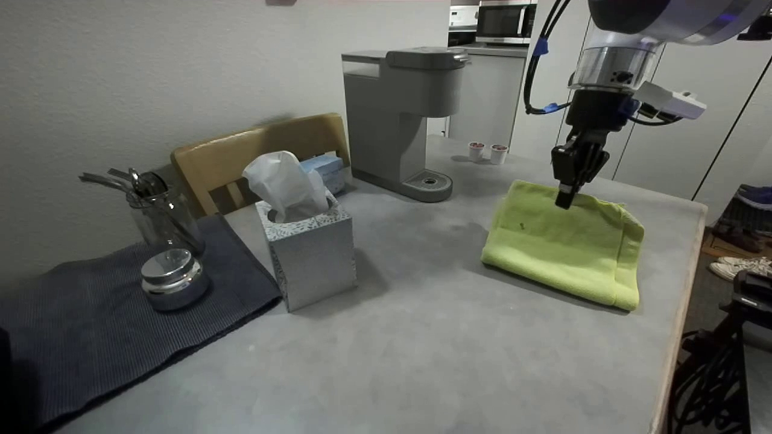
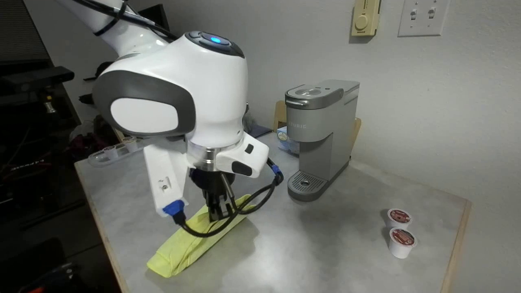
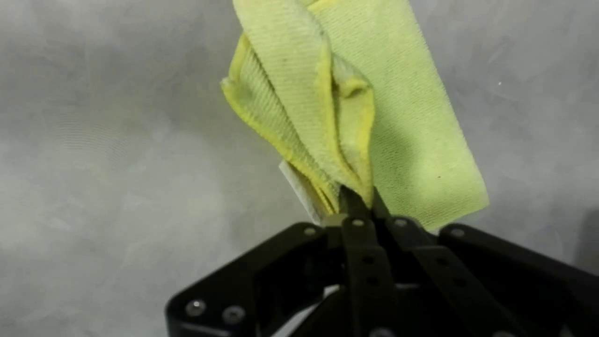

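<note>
A folded yellow-green cloth [image 1: 568, 249] lies near the right side of the table, its far edge raised off the surface. My gripper [image 1: 564, 199] holds that raised edge from above. From close up, the gripper is shut, with a pinched fold of the cloth [image 3: 432, 140] between its fingertips. Part of the cloth still rests flat on the table beside the fold. In the second exterior view the cloth [image 2: 183, 249] hangs partly upright beneath the gripper [image 2: 218, 217], and cables cross in front of the fingers.
A grey coffee maker [image 1: 405, 123] stands at the back, with two small pods [image 1: 497, 154] to its right. The tissue box [image 1: 311, 249] sits left of centre, past it a dark placemat [image 1: 94, 318] with a jar [image 1: 172, 278]. The table's middle and front are clear.
</note>
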